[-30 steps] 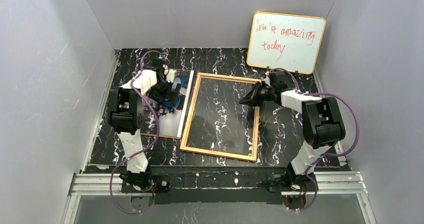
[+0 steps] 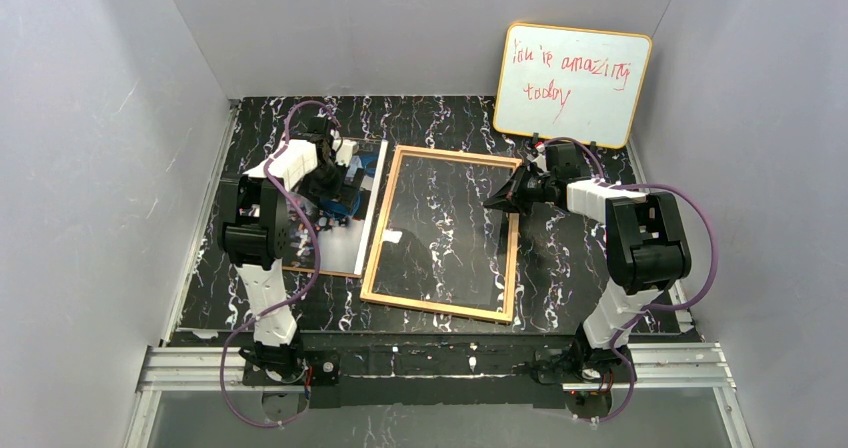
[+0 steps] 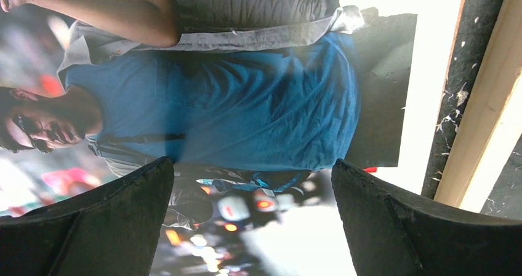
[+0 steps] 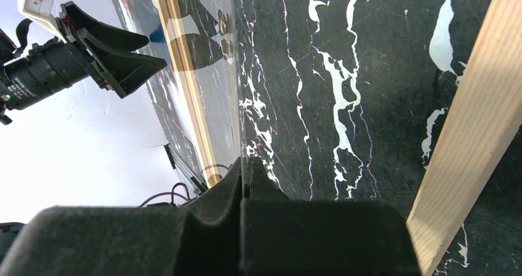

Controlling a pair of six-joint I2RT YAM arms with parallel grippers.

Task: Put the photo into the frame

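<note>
The photo [image 2: 340, 248] lies flat at the left; its man in a blue shirt [image 3: 215, 103] and white border fill most of the left wrist view. Above it my left gripper stands open, nothing between its fingers. Just to the right lies the wooden frame [image 2: 514, 278], face up with the dark tabletop visible through it. Over its right rail, my right gripper is shut on the edge of a clear sheet [image 4: 215, 103]. That sheet reflects the left gripper and spans towards the frame's far rail [image 4: 196, 113].
A whiteboard [image 2: 575, 83] with red handwriting leans at the back right. Narrow bare tabletop separates photo and frame. Free marble surface [image 2: 550, 288] lies right of the frame, and grey walls [image 2: 120, 168] enclose the sides.
The right gripper has shifted very slightly right and its fingers look closer together. A white glare patch has appeared at the left inside the frame. The left arm and photo look nearly unchanged.
</note>
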